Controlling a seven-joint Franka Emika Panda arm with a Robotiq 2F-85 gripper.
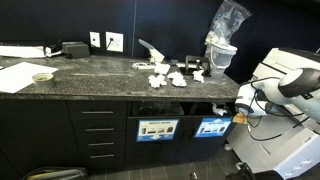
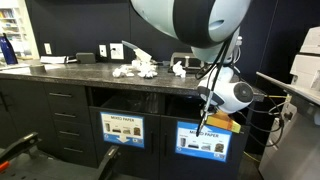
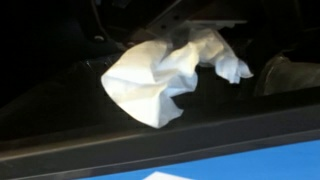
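White crumpled paper lies at the front lip of an open bin in the wrist view, with a fold of it reaching back on the right. In exterior view 1 a white patch shows in the opening of the right bin. My arm reaches in from the right, its hand low in front of that bin under the counter. The gripper is open. Its fingertips are dark and hard to make out, and no paper shows clearly held.
Several crumpled white papers lie on the dark counter. The left bin carries a blue and white label; the right one has a similar label. Drawers stand to the left. The floor in front is mostly free.
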